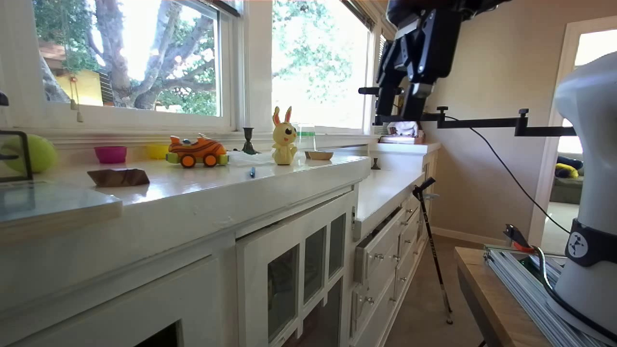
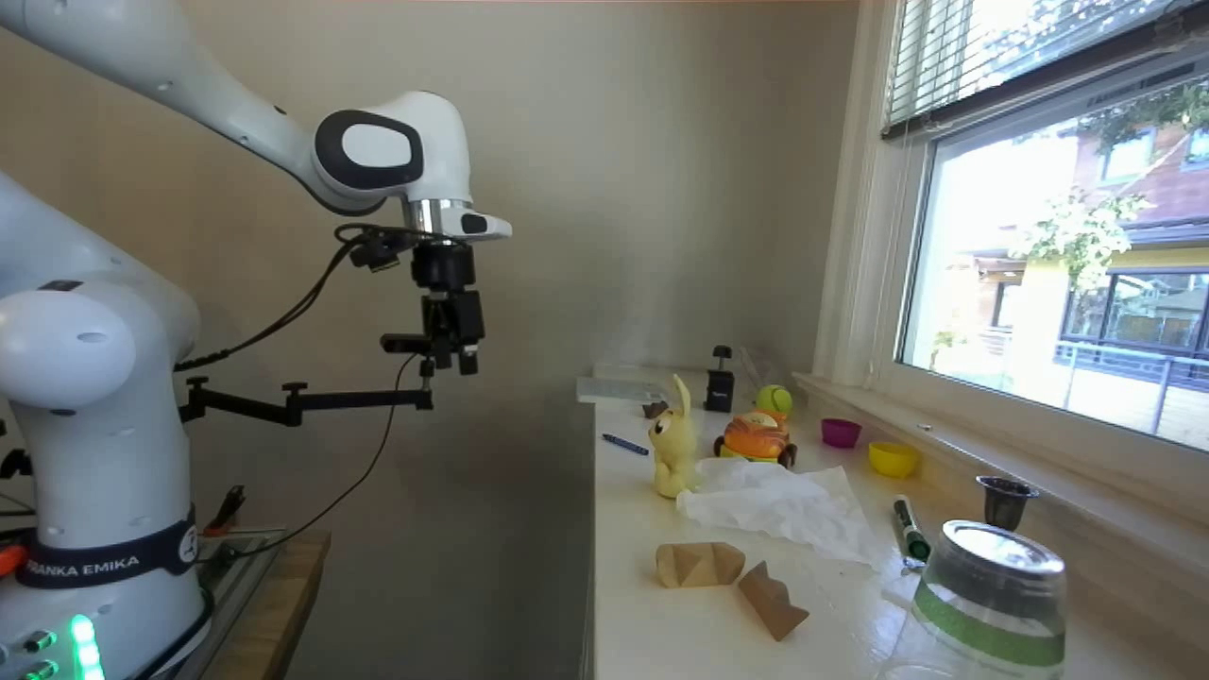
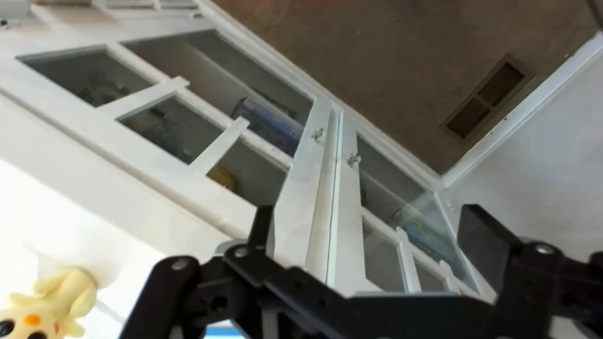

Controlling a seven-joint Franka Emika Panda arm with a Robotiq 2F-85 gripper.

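Note:
High in exterior view 1, my gripper hangs pointing down, in the air to the right of the white counter. Its two fingers stand wide apart in the wrist view, with empty space between them and cabinet doors far below. On the counter stands a pale yellow bunny toy, upright and apart from the gripper; the wrist view catches it in the lower left corner. An orange toy car sits beyond the bunny in exterior view 2, close to a crumpled white cloth or bag.
Along the window side are a magenta cup, a yellow cup, a green marker and a clear cup with a green band. Brown folded pieces and a blue pen lie nearer the front edge. A black camera arm stands behind the gripper.

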